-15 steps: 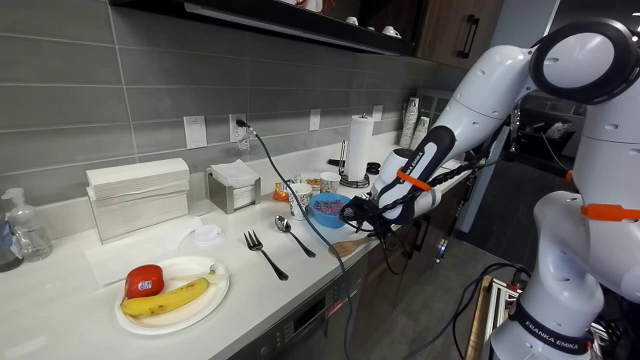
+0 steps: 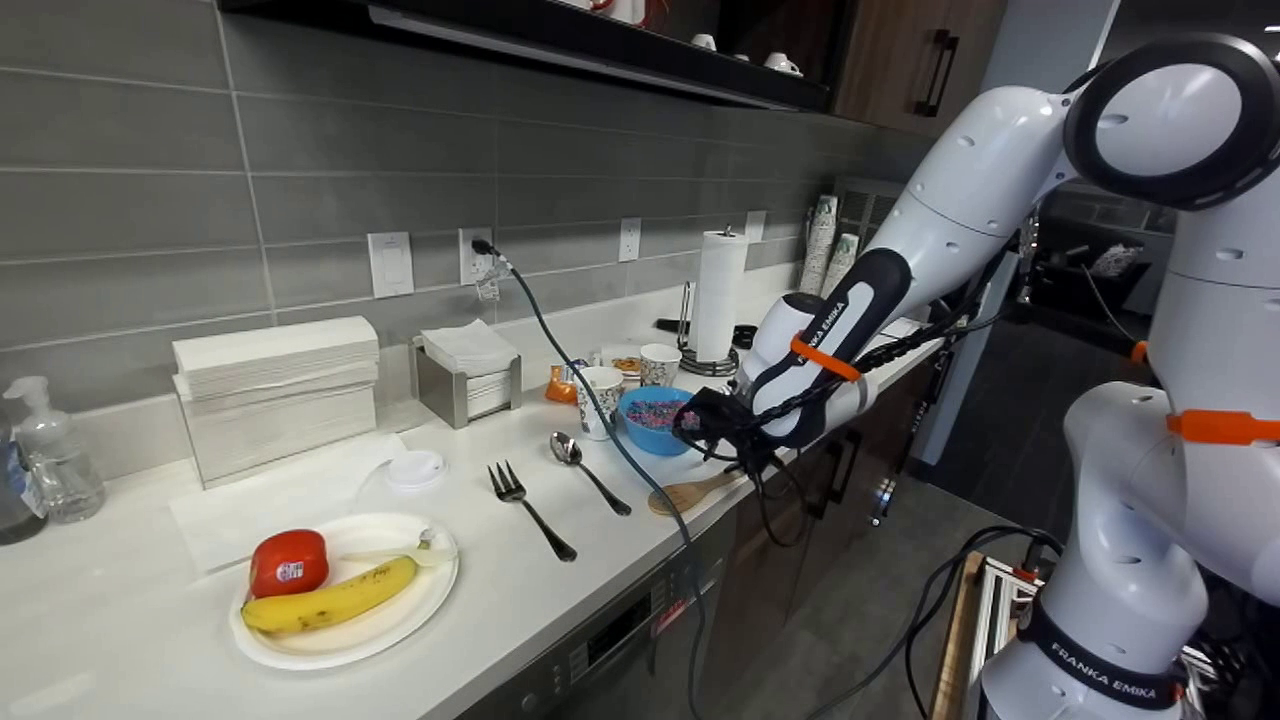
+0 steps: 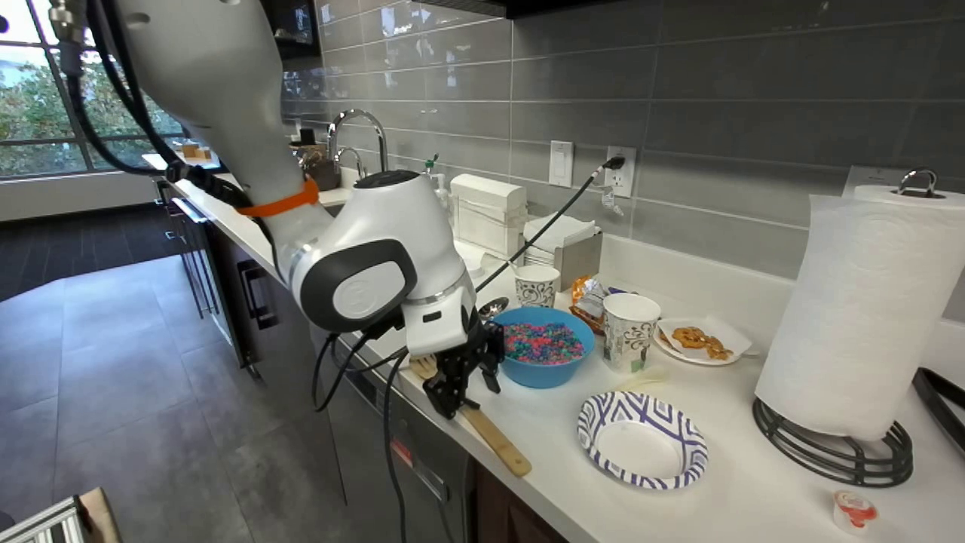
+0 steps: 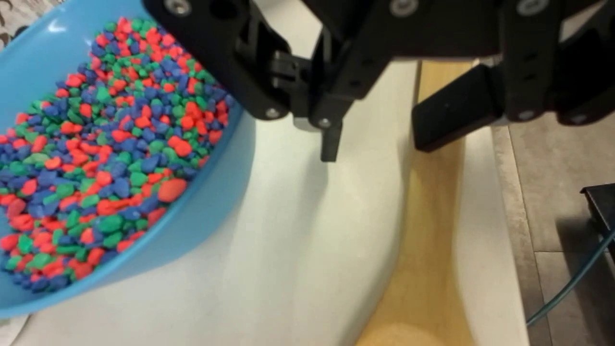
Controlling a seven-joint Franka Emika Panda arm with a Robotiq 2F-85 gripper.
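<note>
A wooden spoon (image 4: 429, 242) lies along the counter's front edge; in exterior view 2 its handle (image 3: 497, 442) extends from beneath my gripper (image 3: 472, 394). In the wrist view the gripper is partly open, its fingers apart. One fingertip (image 4: 330, 147) stands over bare counter between bowl and spoon; the other finger (image 4: 452, 109) overlaps the spoon handle. Whether it touches the wood, I cannot tell. Left of the gripper in the wrist view sits a blue bowl (image 4: 230, 190) full of red, green and blue pebbles (image 4: 109, 155).
A patterned paper bowl (image 3: 592, 448), a paper cup (image 3: 630, 335) and a paper towel roll (image 3: 850, 308) stand nearby. A fork (image 2: 528, 510) and metal spoon (image 2: 588, 472) lie farther along. A cable (image 2: 636, 468) crosses the counter. The floor drops away beyond the edge.
My gripper has shifted slightly left in exterior view 1. The wooden spoon also lies a little farther left than before. The blue bowl looks unmoved or nearly so.
</note>
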